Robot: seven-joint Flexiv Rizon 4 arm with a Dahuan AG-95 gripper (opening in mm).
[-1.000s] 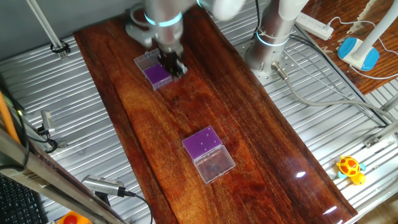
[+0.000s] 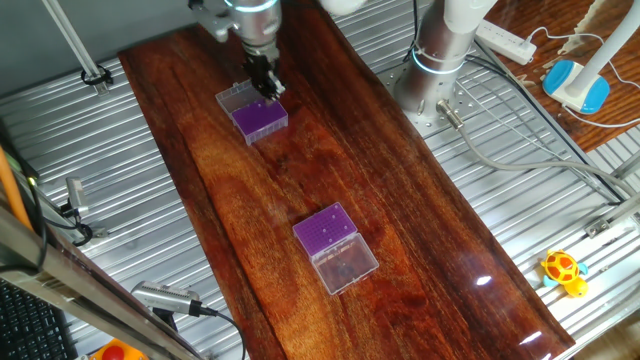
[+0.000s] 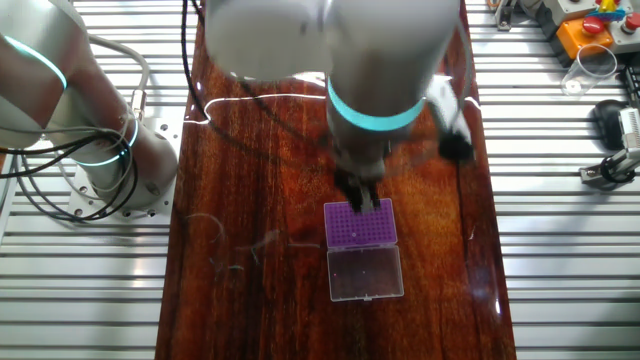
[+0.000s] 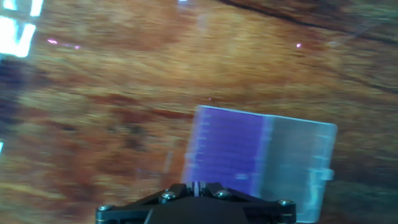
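Observation:
Two open clear boxes with purple hole-grid racks lie on the brown wooden board. My gripper (image 2: 270, 94) hangs over the far box (image 2: 262, 117), near the rack's edge. In exterior view 2 that box's purple rack (image 3: 361, 225) is just below the blurred gripper (image 3: 362, 203), with its clear lid (image 3: 366, 273) folded toward the camera. The wrist view shows the purple rack (image 4: 230, 149) ahead of the gripper, whose fingers look shut together; nothing clear shows between them. The nearer box (image 2: 335, 247) has a few pale spots in its rack.
Bare wooden board (image 2: 245, 210) separates the two boxes. My arm's base (image 2: 428, 85) stands at the board's right side in exterior view 1. A toy turtle (image 2: 563, 270) and a small camera (image 2: 167, 298) lie off the board on the slatted metal table.
My gripper has shifted left and slightly back in exterior view 1, from the far box's right edge to over its rack. Both boxes have stayed in place.

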